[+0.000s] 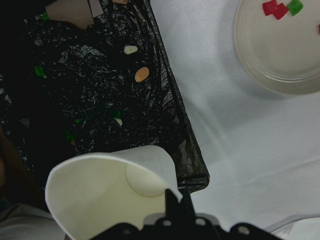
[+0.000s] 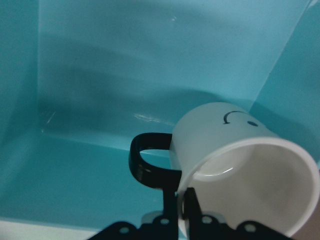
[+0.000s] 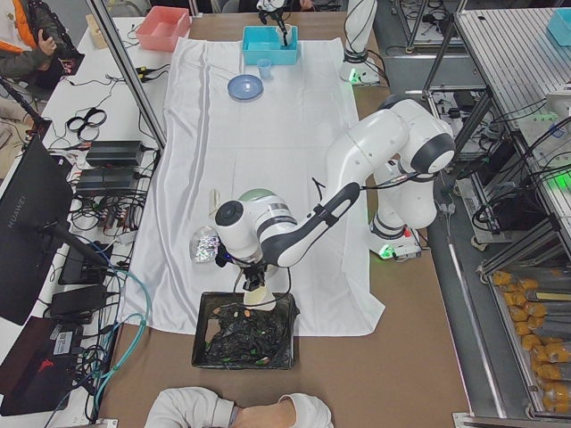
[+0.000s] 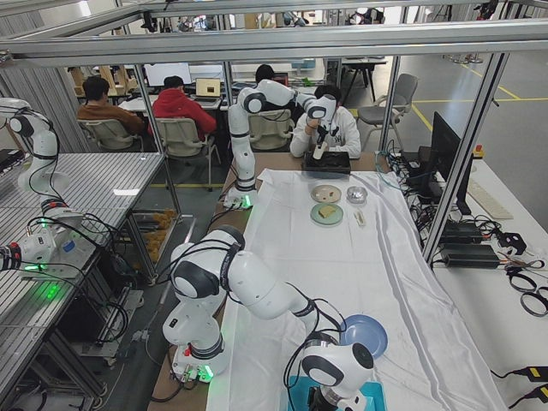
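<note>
A white paper cup (image 1: 100, 195) is held by my left gripper, shut on it over the black bag-lined bin (image 3: 223, 352), in which small scraps lie. In the left wrist view the cup's open mouth faces up toward the camera. Inside the teal bin (image 2: 100, 60), my right gripper is shut on the rim of a white mug (image 2: 215, 130) with a black handle, which appears tilted.
A beige plate (image 4: 326, 193) with red and green pieces, a green plate (image 4: 326, 220) and a foil bowl (image 3: 203, 245) are on the white cloth near the black bin. A blue plate (image 3: 244, 86) and small blue cup (image 3: 264, 69) are at the far end.
</note>
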